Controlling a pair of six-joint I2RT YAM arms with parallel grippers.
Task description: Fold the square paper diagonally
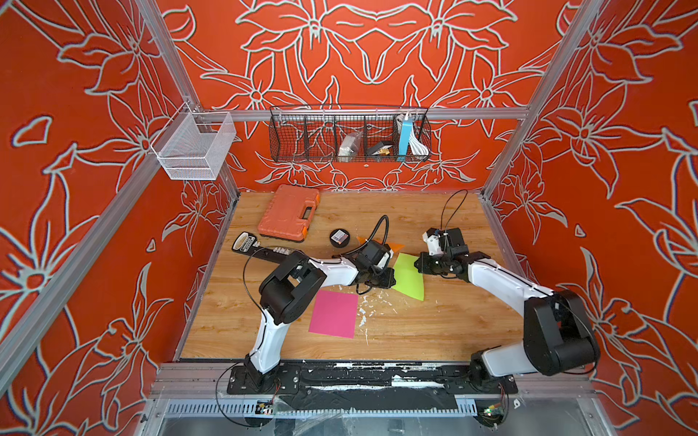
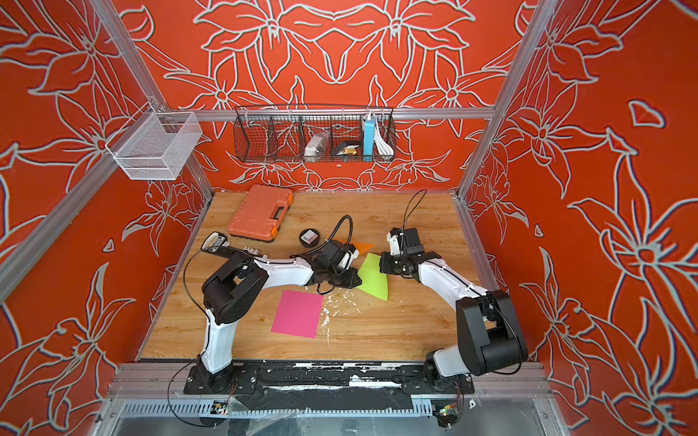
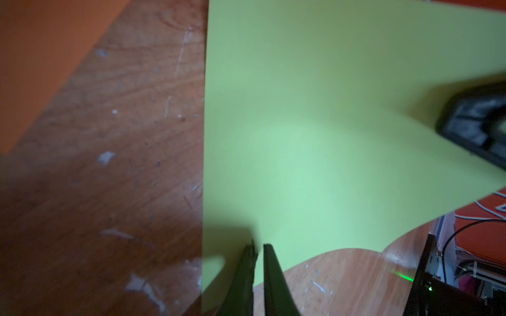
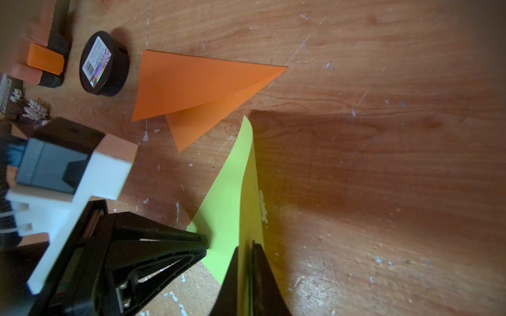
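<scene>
The green square paper (image 1: pixel 408 277) lies between my two grippers, its right side raised and curling. In the right wrist view my right gripper is shut on that raised edge of the green paper (image 4: pixel 218 218). My left gripper has its fingertips down at the opposite corner, over the green paper (image 3: pixel 295 158). A narrow gap shows between these left fingers; whether paper is caught there is not clear. From above, the left gripper (image 2: pixel 356 279) covers this corner.
A folded orange paper (image 4: pixel 195 84) sits behind the green one, near a black round tin (image 4: pixel 104 63). A pink sheet (image 1: pixel 333 314) lies front left. An orange case (image 1: pixel 289 212) stands at the back left. The front right table is clear.
</scene>
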